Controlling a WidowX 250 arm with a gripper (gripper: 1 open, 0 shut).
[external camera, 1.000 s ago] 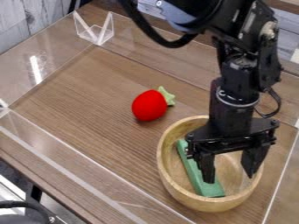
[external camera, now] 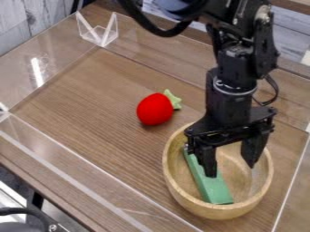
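Note:
My black gripper (external camera: 227, 150) is lowered into a round wooden bowl (external camera: 223, 207) at the lower right, its fingers spread open. A green rectangular block (external camera: 211, 188) lies in the bowl on the left side, partly behind the left finger, with nothing seen gripped. A red tomato-like object (external camera: 154, 109) with a pale green stem sits on the table to the upper left of the bowl.
The wooden table (external camera: 75, 127) is mostly clear on the left. A clear plastic piece (external camera: 98, 27) is at the upper left, and a dark arm or cable part shows at the bottom left corner.
The gripper has moved slightly upward in the view since a second ago. The bowl, block and red object look unchanged.

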